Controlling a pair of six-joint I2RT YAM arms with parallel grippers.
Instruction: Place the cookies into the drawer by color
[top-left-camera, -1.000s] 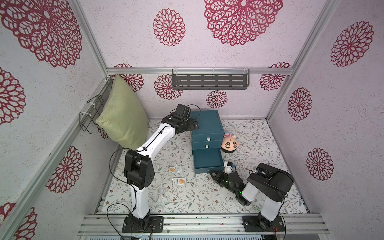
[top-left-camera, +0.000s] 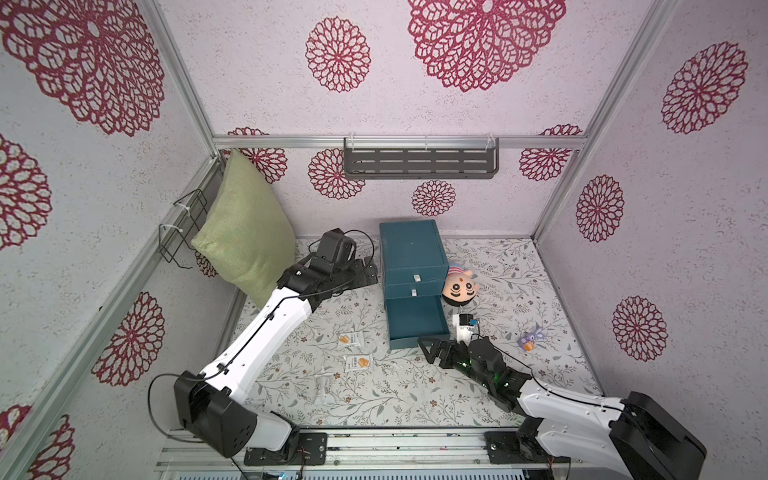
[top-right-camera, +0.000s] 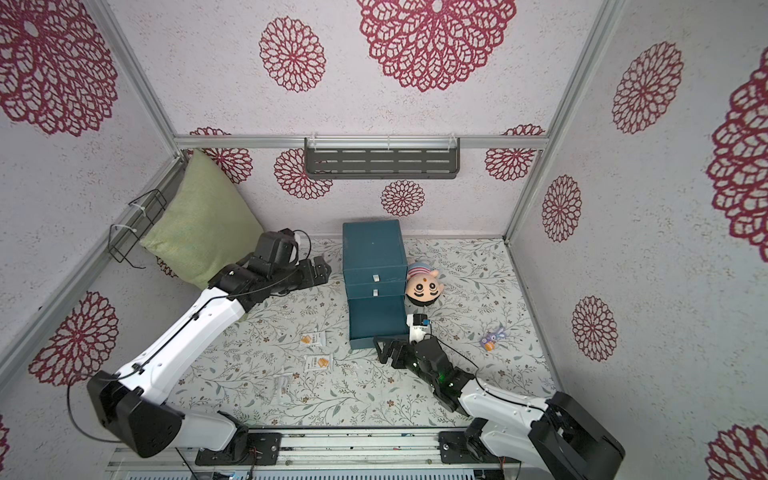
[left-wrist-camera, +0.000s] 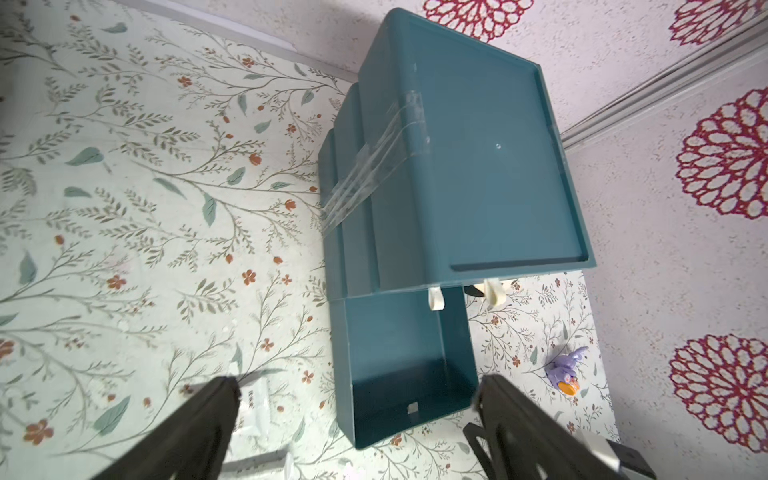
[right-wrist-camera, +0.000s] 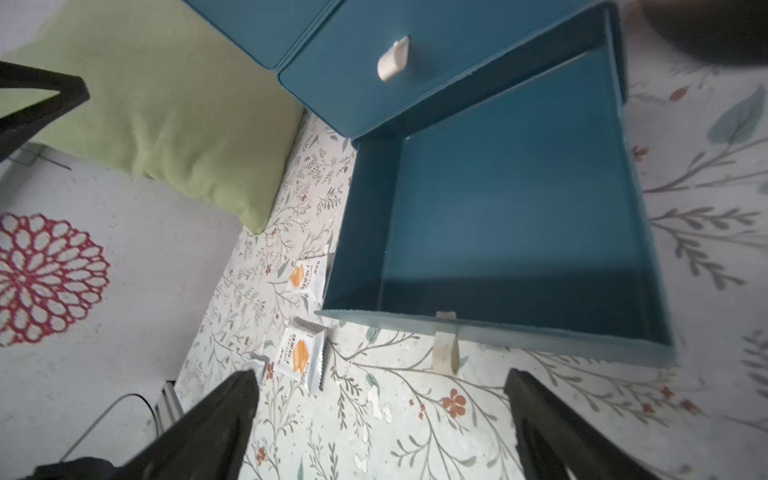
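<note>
A teal drawer cabinet stands at mid-table with its lowest drawer pulled out and empty. Two white cookie packets with orange prints, one farther back and one nearer, lie flat left of the drawer. A paler packet lies closer to the front; its print cannot be made out. My right gripper is open in front of the drawer, the white drawer handle free ahead of its fingers. Left of the cabinet, raised above the table, my left gripper is open and empty.
Right of the cabinet are a round-faced doll and a small purple toy. A green pillow leans on the left wall. The front middle of the table is clear.
My left gripper has backed away from the cabinet, leftward and toward the front. The right gripper has opened at the drawer front, and its arm has swung outward to the right.
</note>
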